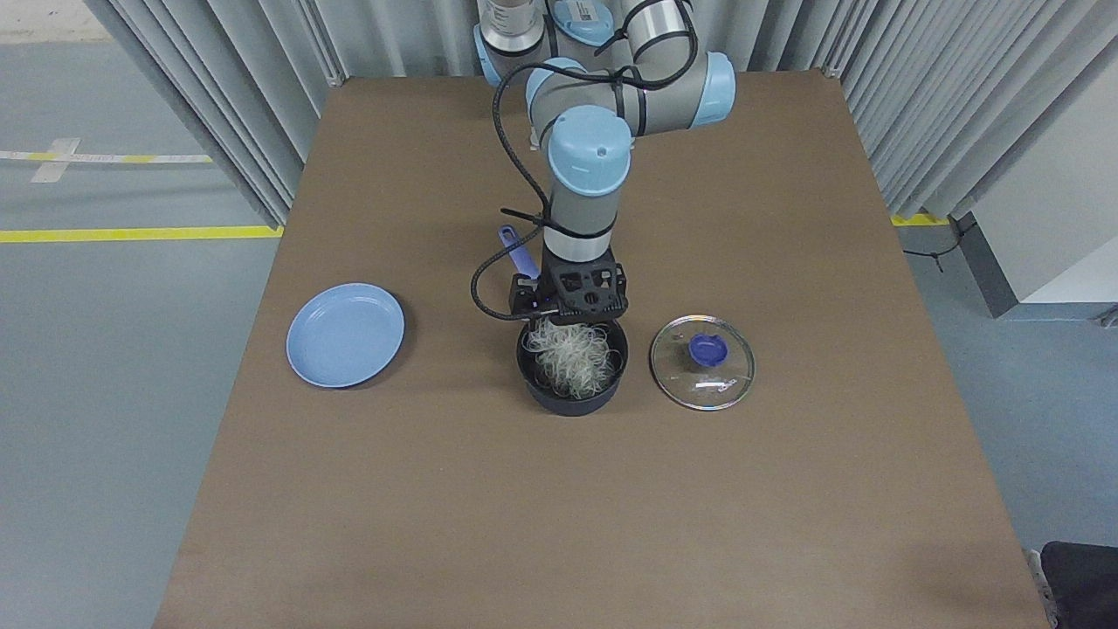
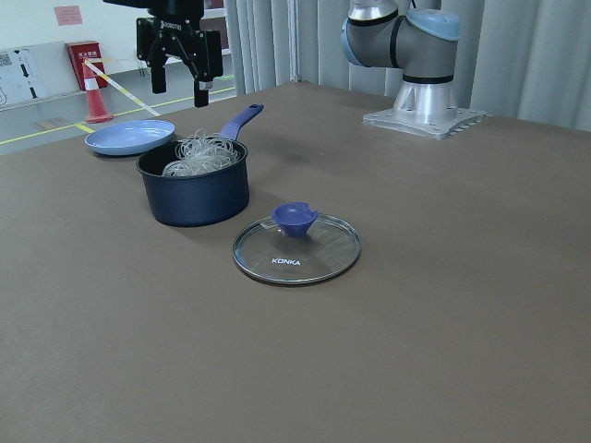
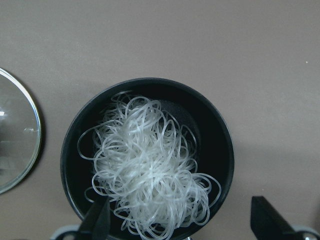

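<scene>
A dark pot with a blue handle holds a tangle of white translucent noodles. My gripper is above the pot, open, with nothing between its fingers; in the wrist view its two fingertips frame the lower part of the pot. In the front view the gripper housing partly covers the back of the pot. A glass lid with a blue knob lies on the table beside the pot. A light blue plate sits empty on the other side.
The brown table is clear in front of the pot and around the plate. The arm's base stands at the back of the table, before grey curtains. A red cone stands on the floor beyond the table.
</scene>
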